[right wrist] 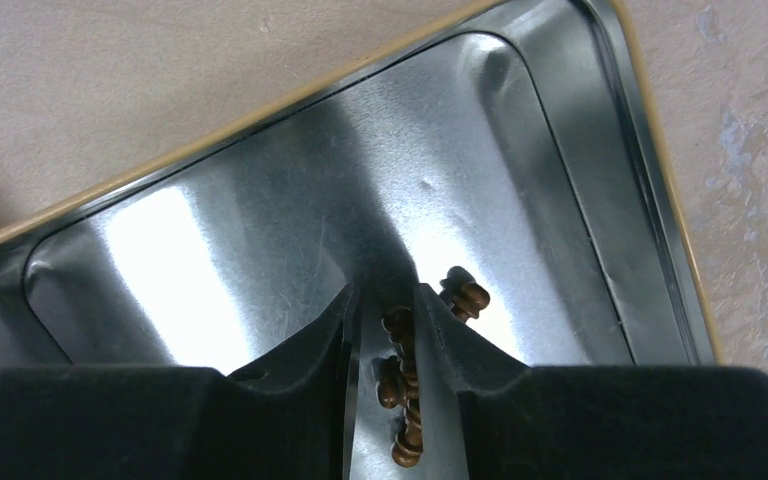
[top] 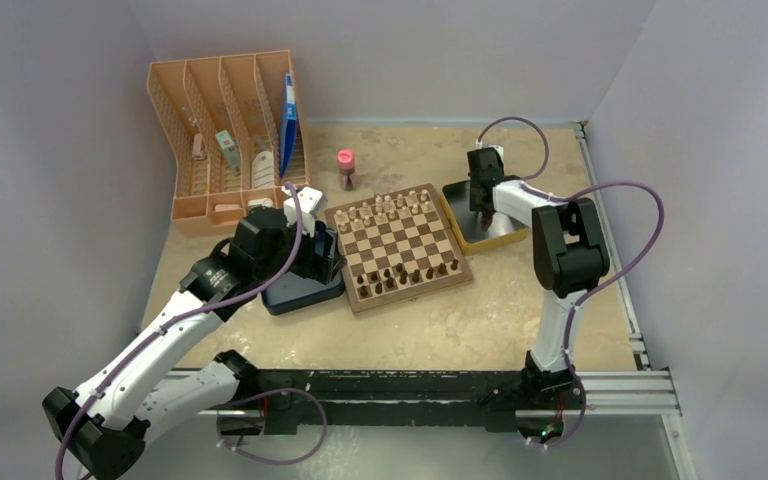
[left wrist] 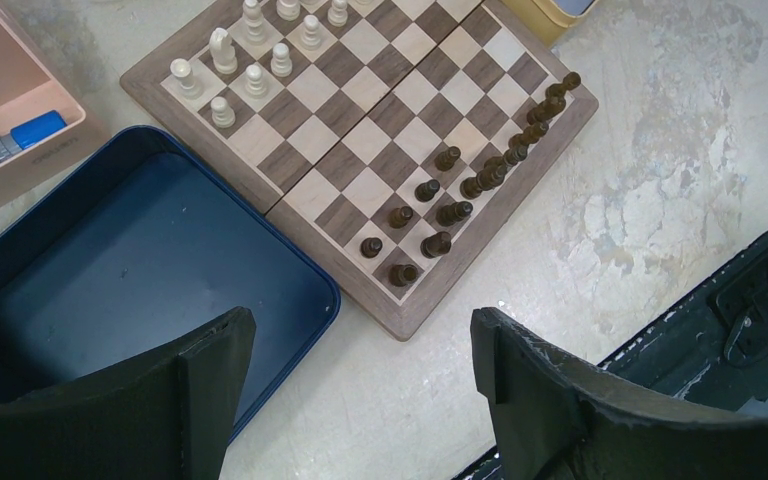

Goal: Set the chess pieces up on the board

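The chessboard [top: 400, 240] carries white pieces [left wrist: 223, 50] along its far side and dark pieces [left wrist: 436, 244] along its near side. Several dark pieces [right wrist: 405, 440] lie on their sides in the yellow-rimmed metal tray [right wrist: 240, 250], right of the board. My right gripper is low in that tray, fingers a little apart, right beside and partly over those pieces; whether any piece is between them is unclear. My left gripper stands open above the board's left side and the navy tray [left wrist: 150, 260], with nothing between its fingers.
A peach divided organizer [top: 225, 140] stands at back left, with a pink-capped container [top: 346, 168] beside it. The table is clear at the front right [top: 490, 330]. Walls enclose the back and sides.
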